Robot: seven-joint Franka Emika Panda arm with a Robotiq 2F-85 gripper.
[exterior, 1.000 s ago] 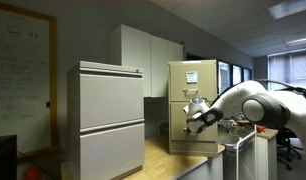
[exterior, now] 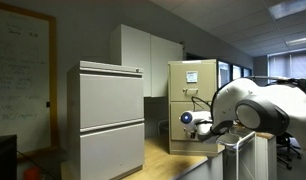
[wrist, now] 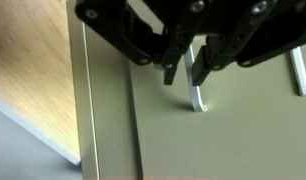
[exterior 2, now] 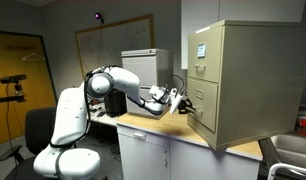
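Note:
A tan filing cabinet (exterior 2: 245, 85) stands on the wooden counter, and my arm reaches to its drawer fronts. In the wrist view a silver drawer handle (wrist: 197, 98) passes between the dark fingers of my gripper, which is shut on it. The handle's lower end shows past the fingertips; its upper part is hidden behind the gripper. In exterior view 2, the gripper (exterior 2: 186, 104) is at the lower drawer (exterior 2: 204, 118). A dark strip runs along the drawer's edge in the wrist view; I cannot tell how far out the drawer stands.
A second handle (wrist: 302, 72) shows at the wrist view's right edge. A grey cabinet (exterior: 111, 115) stands across the counter (exterior: 158, 157), with bare wood between the two cabinets. A sink (exterior 2: 291, 150) lies at the right in exterior view 2.
The arm's wrist and forearm have shifted down and to the left in exterior view 1, with the gripper staying near the tan cabinet's front. The grey cabinet has not moved.

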